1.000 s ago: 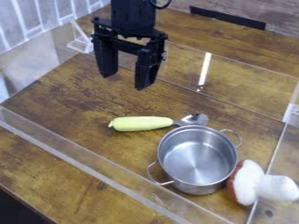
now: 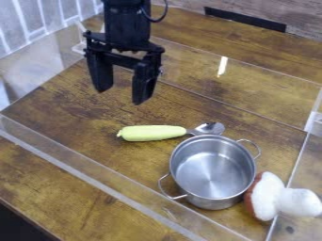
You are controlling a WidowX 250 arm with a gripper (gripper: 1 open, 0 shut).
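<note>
My black gripper (image 2: 122, 73) hangs open over the upper left of the wooden surface, above and behind the objects, with nothing seen between its fingers. A pale yellow-green corn-like item (image 2: 150, 133) lies near the middle, beside a metal spoon (image 2: 212, 128). A steel pot (image 2: 212, 172) with two side handles stands at the lower right, empty. Right of it lies a white and red object (image 2: 295, 201), perhaps a mushroom toy.
Clear low walls edge the wooden surface (image 2: 75, 174) at left, front and right. The left and back of the surface are free of objects.
My gripper has moved a little down and to the left. The objects on the surface have not moved.
</note>
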